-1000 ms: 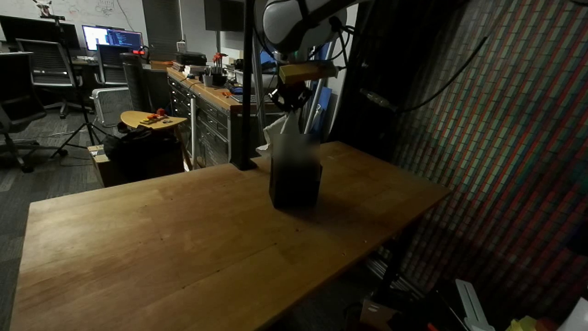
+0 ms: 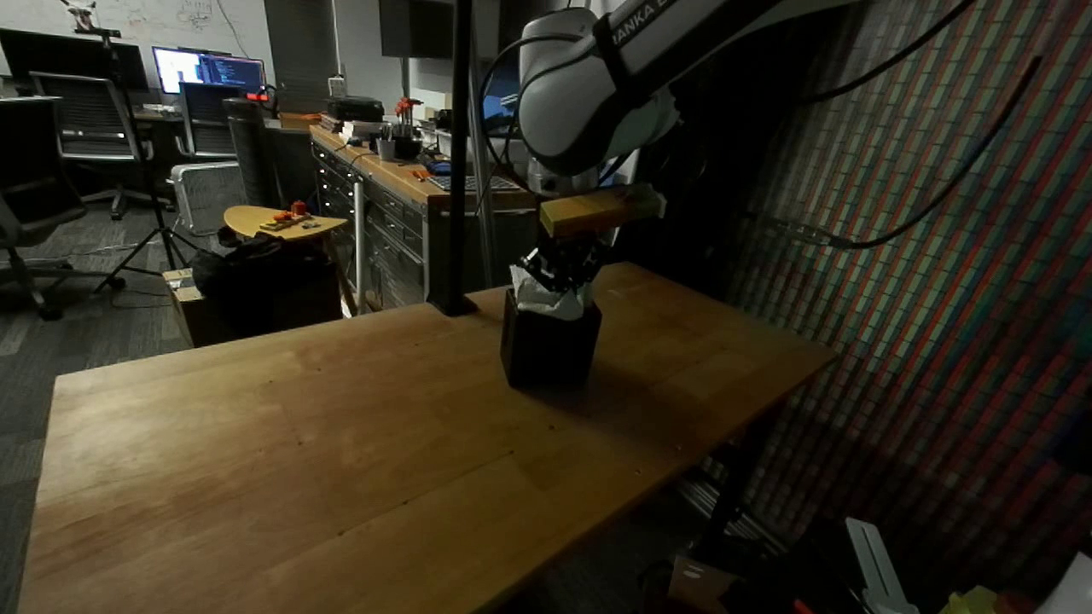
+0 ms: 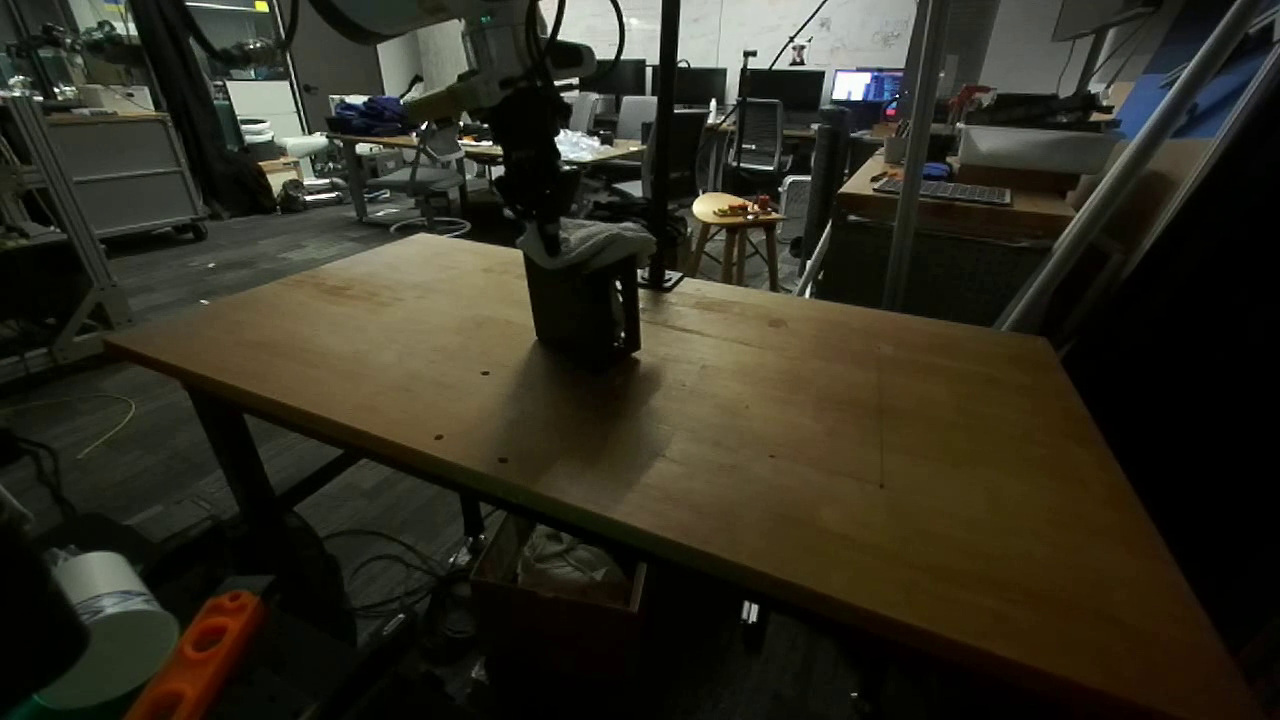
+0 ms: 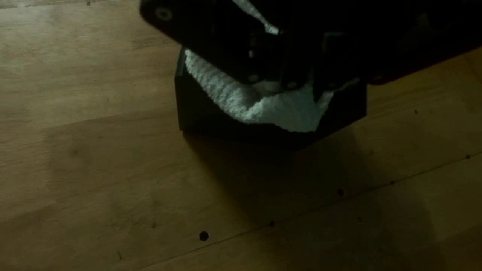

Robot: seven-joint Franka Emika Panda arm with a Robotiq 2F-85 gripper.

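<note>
A black box (image 2: 550, 348) stands upright on the wooden table. White cloth (image 2: 548, 298) lies bunched in its top, and in the second exterior view the cloth (image 3: 606, 244) drapes over the rim. From above, the wrist view shows rough white fabric (image 4: 284, 110) inside the box (image 4: 199, 108). My gripper (image 2: 565, 281) points down at the box's mouth, shut on the cloth. Its fingertips are dark and partly buried in the folds, so the exact grip is hard to make out.
Around the box the table (image 2: 307, 440) is bare. A black upright post (image 2: 461, 153) is fixed at the table's back edge, close to the box. Under the table sits a carton (image 3: 558, 600) with pale material inside.
My gripper has come down from well above the box to its mouth. Cloth that hung stretched beneath it is now bunched in the box's top. The box stands in about the same place.
</note>
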